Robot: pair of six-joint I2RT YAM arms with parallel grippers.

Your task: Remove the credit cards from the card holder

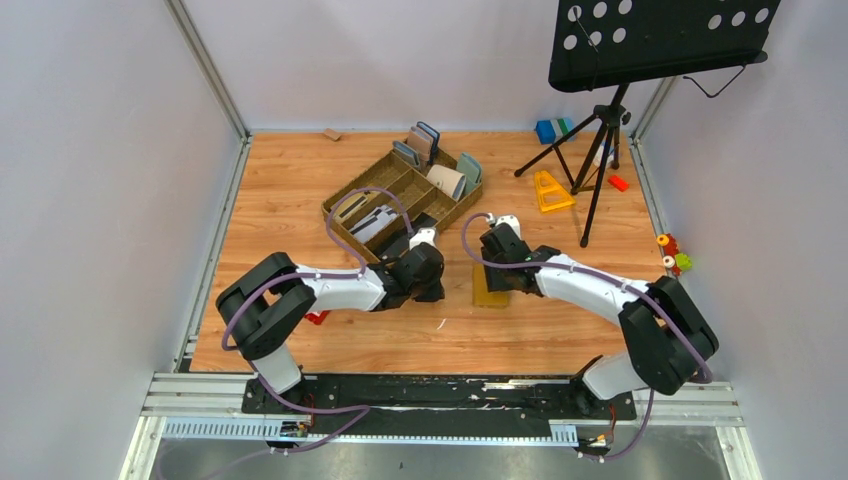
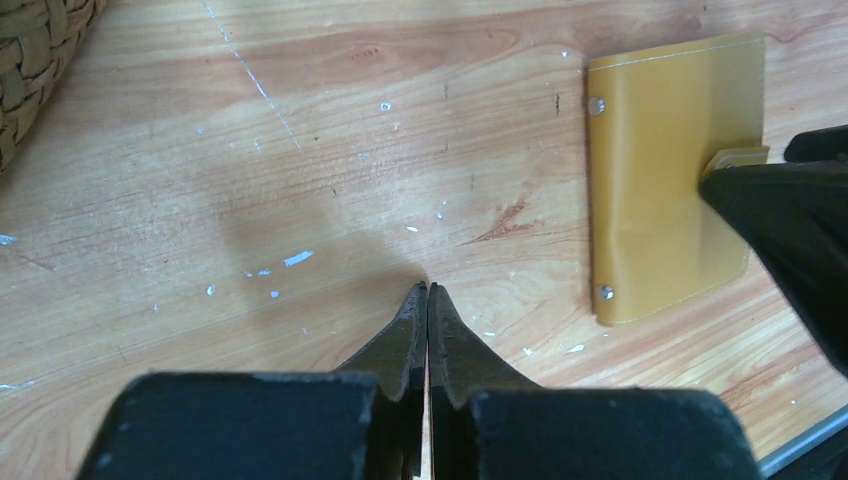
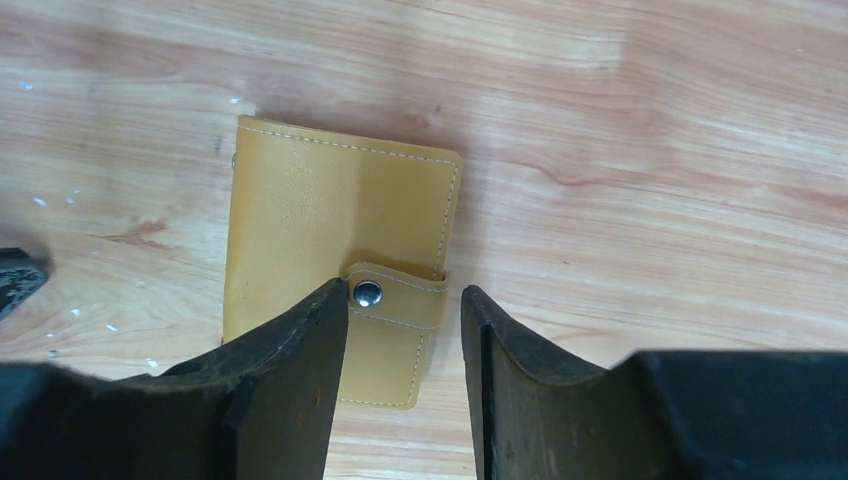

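A mustard card holder (image 1: 490,298) lies flat on the wooden table, its snap strap (image 3: 400,298) fastened in the right wrist view; no cards are visible. My right gripper is part open over the strap and holder, one finger beside the snap, the other just off the holder's edge. In the left wrist view the holder (image 2: 650,230) lies to the right of my left gripper, which is shut with nothing between its fingers, above bare wood.
A woven divided basket (image 1: 350,235) with flat items stands behind the grippers. A music stand (image 1: 610,120), yellow frame (image 1: 550,205) and toys (image 1: 678,260) occupy the right. The front table is mostly clear.
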